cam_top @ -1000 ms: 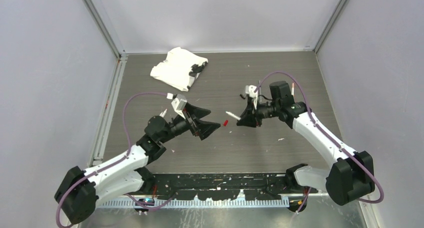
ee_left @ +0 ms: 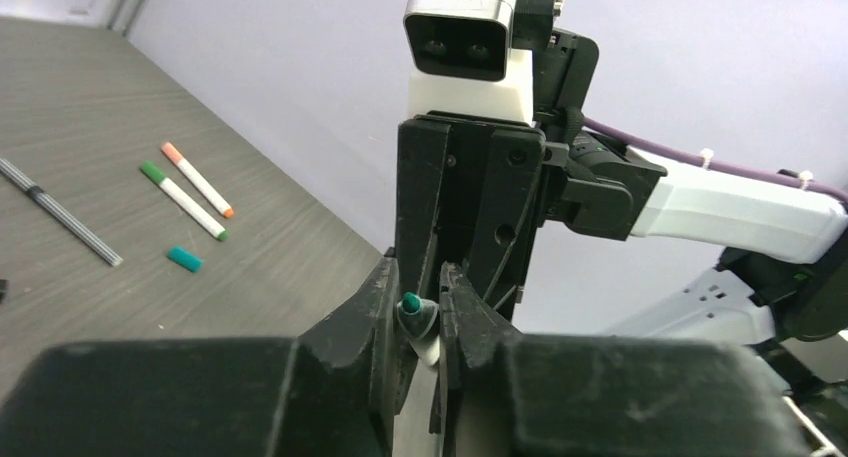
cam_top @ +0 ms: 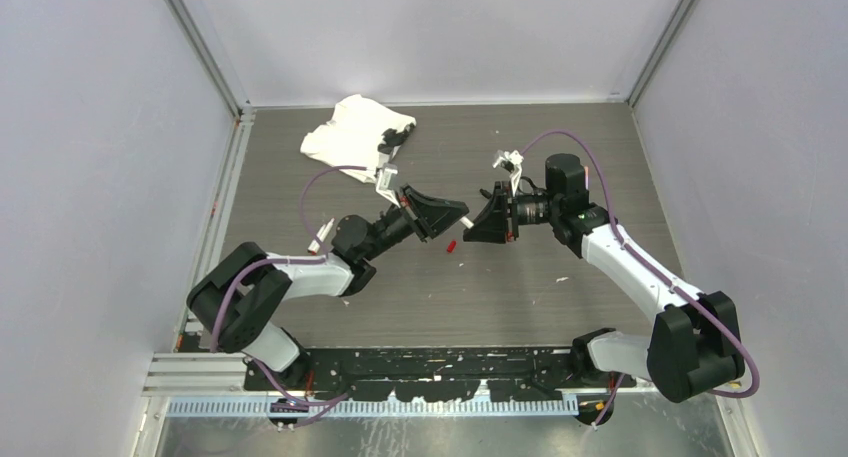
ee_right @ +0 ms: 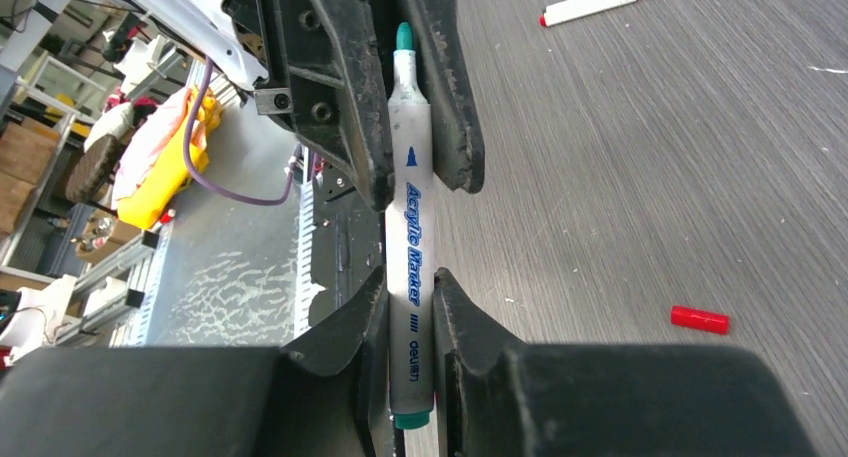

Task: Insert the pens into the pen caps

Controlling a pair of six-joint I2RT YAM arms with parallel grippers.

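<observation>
A white marker with a teal nib and teal end (ee_right: 411,267) spans the gap between my two grippers. My right gripper is shut on its rear part. In the top view my left gripper (cam_top: 461,215) meets my right gripper (cam_top: 477,226) tip to tip, a short white stretch of marker showing between them. The left fingers lie on both sides of the nib end; the left wrist view shows the teal nib (ee_left: 411,302) between them, so the left is shut on it too. A loose teal cap (ee_left: 184,258) lies on the table.
A red cap (ee_right: 700,320) lies on the table below the grippers. A red-tipped marker (ee_right: 595,5), a green marker (ee_left: 186,202), an orange marker (ee_left: 199,180) and a grey striped pen (ee_left: 62,214) rest on the tabletop. White cloth (cam_top: 352,137) sits at the back left.
My left arm has swung right and toward the back; its gripper has gone from open and apart to closed around the marker's nib end. The right gripper, still holding the marker, shifted slightly left.
</observation>
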